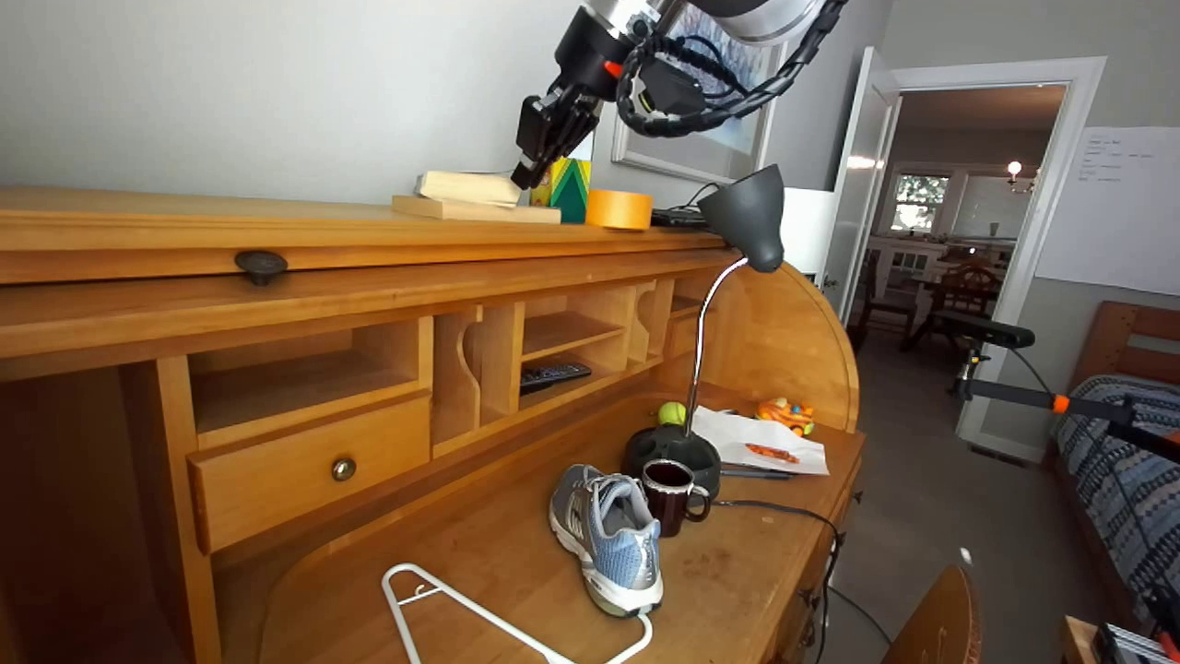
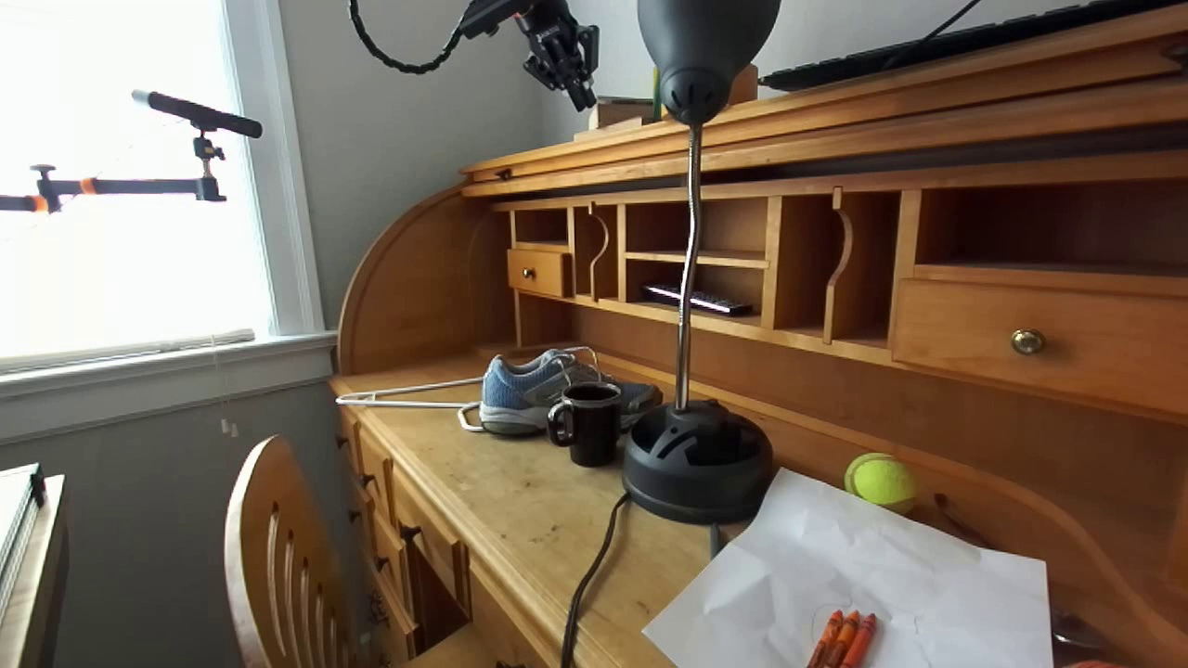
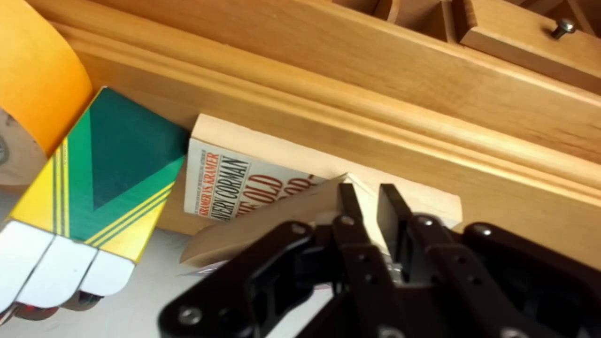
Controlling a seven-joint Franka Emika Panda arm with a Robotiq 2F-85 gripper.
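Two paperback books lie stacked on the desk's top ledge. The lower book has a white cover with red and black lettering. On it sits the upper book, tan and turned at an angle, partly hidden by my gripper. My gripper is down at the upper book, its fingers a narrow gap apart. Pale pages of that book show in the gap; whether both fingers press on them, I cannot tell. In exterior view 1 the gripper is beside the right end of the upper book.
Close to the books stand a green and yellow crayon box and an orange tape roll. The lamp head rises past the ledge's right part. Below, a shoe, a mug and a white hanger occupy the desk.
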